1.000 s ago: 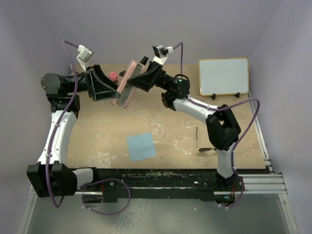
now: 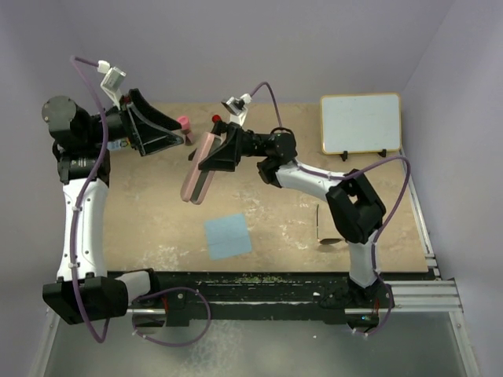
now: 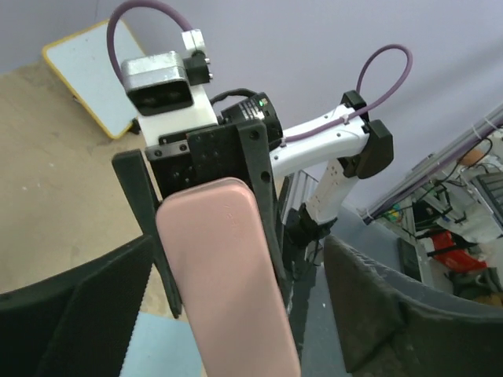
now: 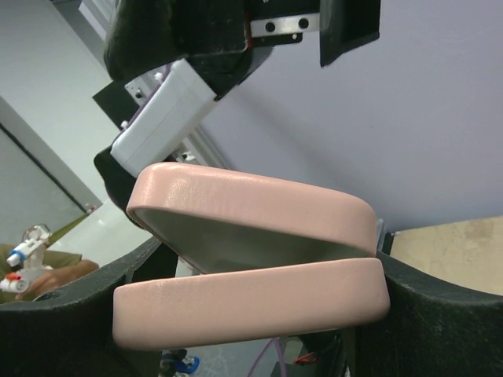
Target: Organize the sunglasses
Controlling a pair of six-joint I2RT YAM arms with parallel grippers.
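Observation:
A pink glasses case is held in the air between the fingers of my right gripper; in the right wrist view the case is partly open, its lid raised over a pale inside. My left gripper stands apart from it at the left, fingers parted, with nothing between them; in the left wrist view the case's broad flat side faces it. A pair of sunglasses lies on the table at the right, beside the right arm.
A blue cloth lies at the front middle of the table. A whiteboard stands at the back right, and small pink and red items are at the back left. The table's middle left is clear.
My left gripper has drawn back leftward from the case. My right gripper has moved left and toward the front with the case.

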